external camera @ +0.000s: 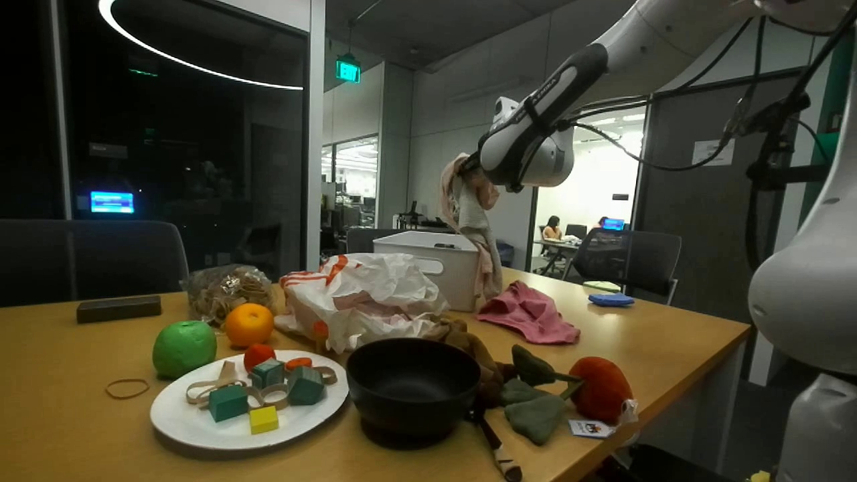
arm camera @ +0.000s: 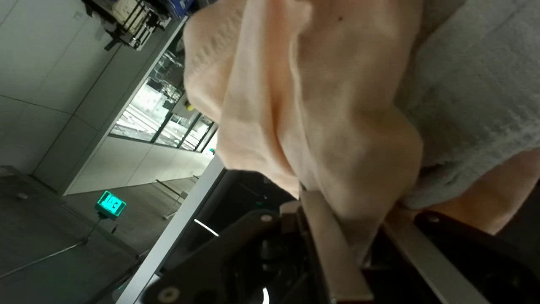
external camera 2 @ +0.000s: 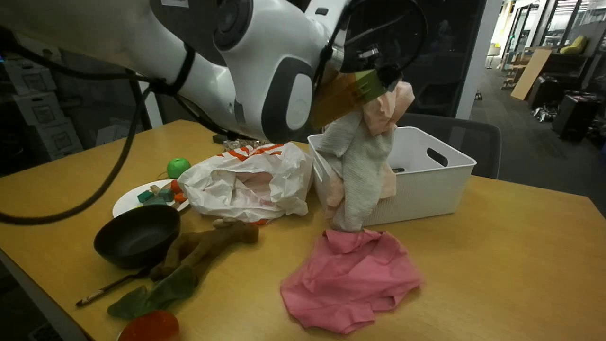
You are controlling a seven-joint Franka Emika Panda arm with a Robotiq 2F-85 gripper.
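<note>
A peach and grey cloth (external camera: 479, 213) hangs from my gripper (external camera: 470, 163), which is shut on its upper part. In the wrist view the cloth (arm camera: 314, 111) bunches between the fingers and covers much of the picture. Exterior view 2 has the cloth (external camera 2: 358, 170) dangling in front of the near wall of the white bin (external camera 2: 420, 196), its lower end close to the tabletop. That view does not show the fingertips clearly. A pink cloth (external camera 2: 349, 281) lies crumpled on the table in front of the bin, apart from the hanging cloth.
Left of the bin sits a crumpled white plastic bag (external camera: 361, 297). A black bowl (external camera: 414, 385), a plate (external camera: 181, 422) with blocks, a plush toy (external camera 2: 207, 244) and a red stuffed piece (external camera: 600, 389) crowd the near side. Bare table (external camera 2: 511, 261) lies right of the pink cloth.
</note>
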